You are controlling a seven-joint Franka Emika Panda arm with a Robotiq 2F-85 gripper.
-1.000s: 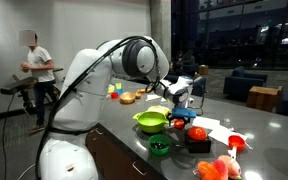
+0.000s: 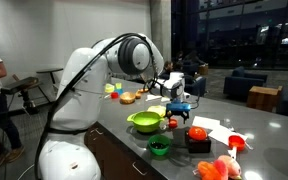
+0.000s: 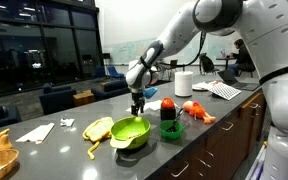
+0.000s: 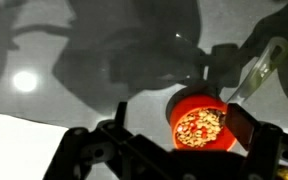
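In the wrist view an orange-red cup (image 4: 175, 108) filled with small tan pieces lies below my gripper. The gripper stands open, its dark fingers well apart, with the right one overlapping the cup's side in that view. A pale, flat handle (image 4: 259, 70) slants up from the cup's right edge. Exterior view 1 has the small red cup (image 2: 172, 124) on the table, under the gripper (image 2: 174, 105) and right of the green bowl (image 2: 146, 123). From the other side, the gripper (image 3: 137, 106) appears just above and behind the green bowl (image 3: 131, 135).
Close by are a green cup (image 2: 159, 147) and a dark box (image 2: 198, 144) with a round red item (image 2: 197, 133) on top. A red mug (image 2: 237, 142) and a plush toy (image 2: 223, 168) are further right. White paper (image 2: 221, 131) lies behind; yellow things (image 3: 97, 129) flank the bowl.
The gripper has risen above the table and shifted slightly left in exterior view 1.
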